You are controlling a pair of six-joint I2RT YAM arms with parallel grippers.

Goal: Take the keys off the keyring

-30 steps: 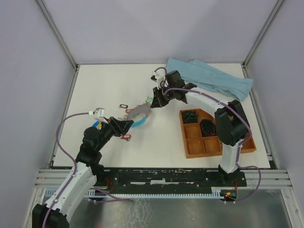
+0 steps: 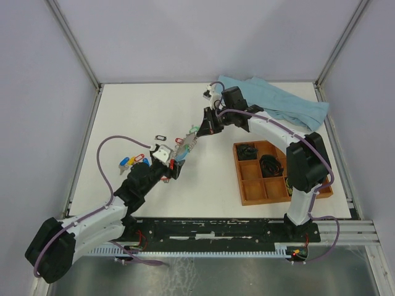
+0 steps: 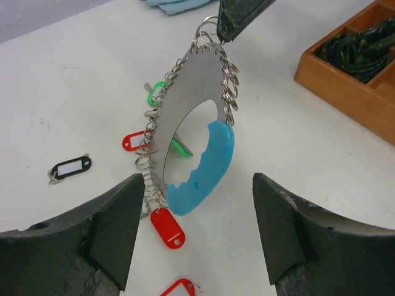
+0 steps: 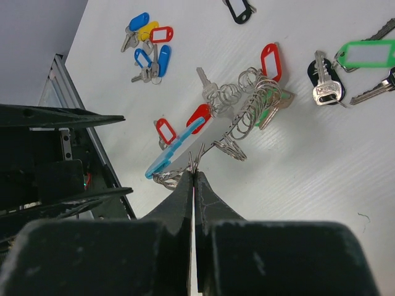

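Note:
My right gripper [image 2: 207,128] is shut on the wire rings at the top of the metal keyring holder [image 3: 185,80], a plate with coils along its edges and a blue grip [image 3: 207,166], hanging tilted above the table. My left gripper stands open just in front of the blue grip end, nothing between its fingers. Keys with coloured tags lie on the table: red [image 4: 270,60], green [image 4: 367,53], black [image 3: 69,168] and blue [image 4: 163,58].
A wooden compartment box [image 2: 253,191] with dark cables stands at the right. A light-blue cloth [image 2: 278,102] lies at the back right. The front middle of the table [image 2: 210,191] is clear.
My left arm has moved right and turned toward the holder. My right gripper has shifted slightly right, and the holder has swung to a more upright angle in the top view.

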